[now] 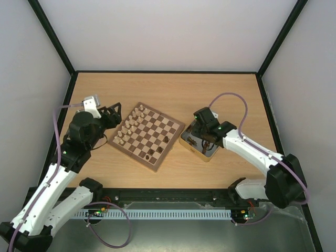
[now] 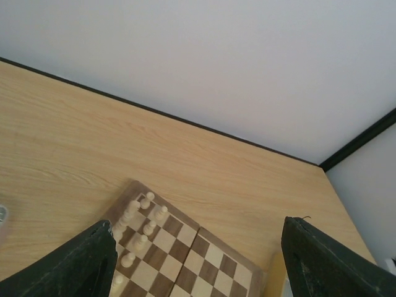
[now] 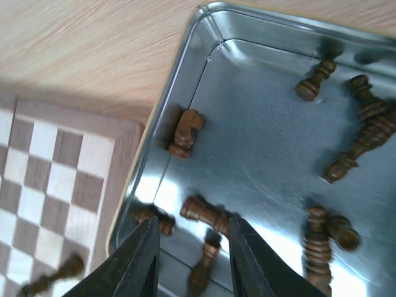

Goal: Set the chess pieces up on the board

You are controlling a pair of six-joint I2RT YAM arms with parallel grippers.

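The chessboard (image 1: 146, 135) holds light pieces along its left side (image 2: 140, 244) and a few dark pieces (image 1: 151, 151) near its right front. My left gripper (image 1: 113, 115) is raised at the board's left, open and empty in the left wrist view (image 2: 195, 260). My right gripper is over the metal box (image 3: 260, 142), its fingers apart with nothing seen held. Dark pieces lie loose in the box, among them a knight (image 3: 185, 133) by the left wall, a piece (image 3: 204, 212) just beyond the fingers and several others at the right.
The wooden table (image 1: 157, 84) is clear behind the board and box and in front of them. The box stands close against the board's right side. Walls enclose the table at the back and sides.
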